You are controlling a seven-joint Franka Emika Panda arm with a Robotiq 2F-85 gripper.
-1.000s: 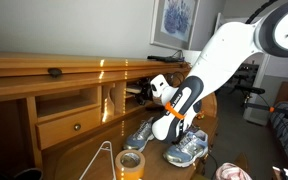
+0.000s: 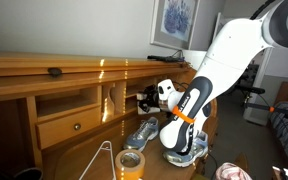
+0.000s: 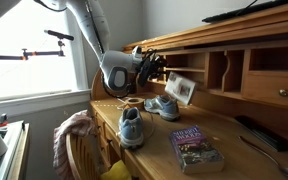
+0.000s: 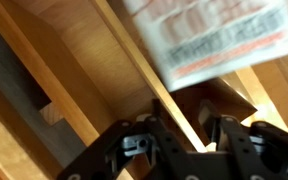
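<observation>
My gripper (image 3: pixel 152 67) is beside the wooden shelf's compartments, above the desk. In the wrist view its two dark fingers stand apart at the lower edge, with nothing visible between them, so the gripper is open. A white, flat, box-like item with reddish print (image 4: pixel 214 38) is blurred at the top of that view, beyond the fingertips. The second exterior view shows this white item (image 3: pixel 181 90) tilted in front of the shelf, just beside the gripper; what supports it cannot be told.
Grey sneakers (image 3: pixel 131 127) stand on the desk below, with a book (image 3: pixel 195 150) nearer that camera. A tape roll (image 2: pixel 130 163) lies by the sneakers. A chair (image 3: pixel 81 158) with a cloth stands at the desk's front.
The arm has drawn back from the shelf, toward the right and slightly down in the first exterior view. The sneakers and tape roll have not moved.
</observation>
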